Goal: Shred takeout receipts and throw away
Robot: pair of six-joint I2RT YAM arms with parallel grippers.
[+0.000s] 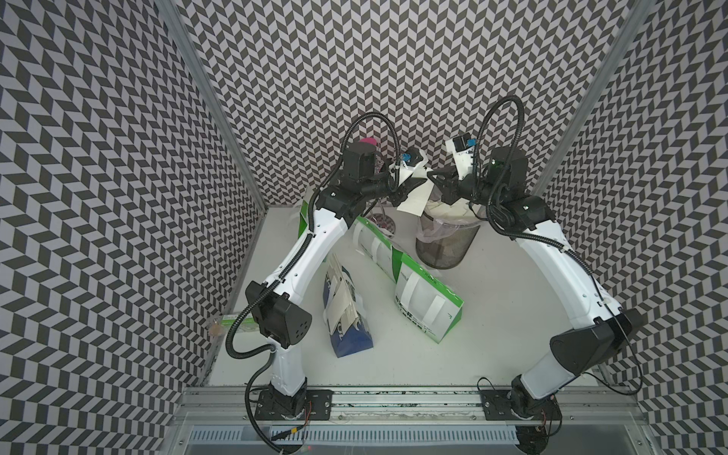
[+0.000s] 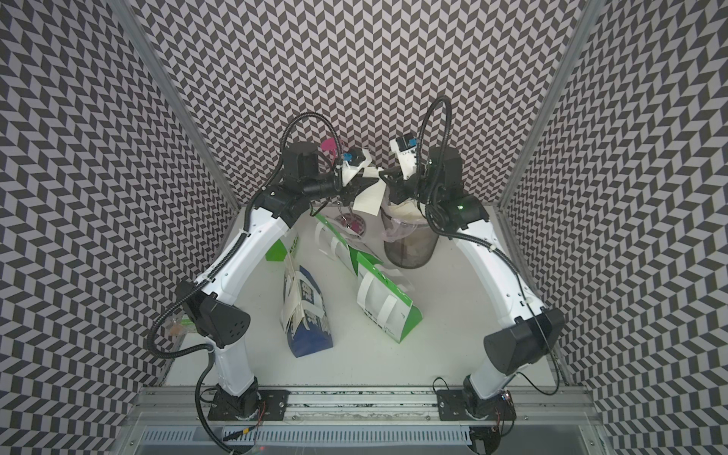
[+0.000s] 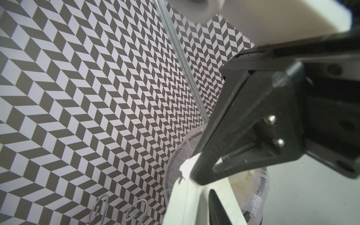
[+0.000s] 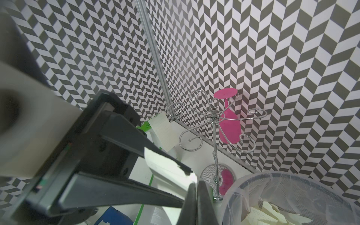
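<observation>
A pale paper receipt (image 1: 415, 198) hangs between my two grippers, over the near-left side of the lined bin (image 1: 446, 250). In the right wrist view, my left gripper has its fingers apart, with the torn-edged receipt (image 4: 168, 170) between them. My right gripper (image 1: 433, 178) is shut on the receipt's edge. Its fingertips press together in the right wrist view and overlap the paper in the left wrist view, where a ragged white corner (image 3: 188, 168) sticks out. One finger (image 3: 218, 210) of my left gripper shows low there, against the paper; the other is hidden.
Torn paper pieces (image 4: 275, 213) lie in the bin. A wire stand (image 4: 215, 157) with a pink piece is beside it. Green-white bags (image 1: 424, 299) and a blue bag (image 1: 351, 341) stand in front. The table's right side (image 1: 508, 303) is clear.
</observation>
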